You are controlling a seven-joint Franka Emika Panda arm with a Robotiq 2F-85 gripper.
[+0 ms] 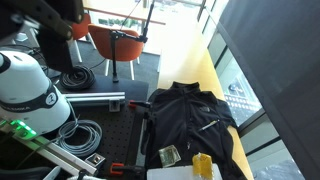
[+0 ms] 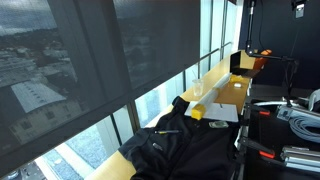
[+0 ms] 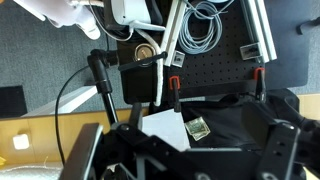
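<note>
My gripper stands open in the wrist view, its dark fingers wide apart at the bottom edge with nothing seen held between them. It also shows as a large dark blurred shape at the top left of exterior view 1. Well below it lies a black garment (image 1: 182,112), spread over the table; exterior view 2 has the same garment (image 2: 150,158) near the front. A thin pen-like item (image 1: 209,125) rests on the cloth. Close to the garment's near end is a small greenish square (image 1: 169,155), also visible in the wrist view as a square (image 3: 197,128).
A white sheet or flat box (image 3: 166,128) adjoins the garment. By it is a yellow-ended object (image 1: 203,165). Coiled cable (image 3: 202,28) lies near the robot base (image 1: 28,88). Red clamps (image 3: 175,83) line the black perforated plate (image 3: 222,72). Window and dark blind border the table.
</note>
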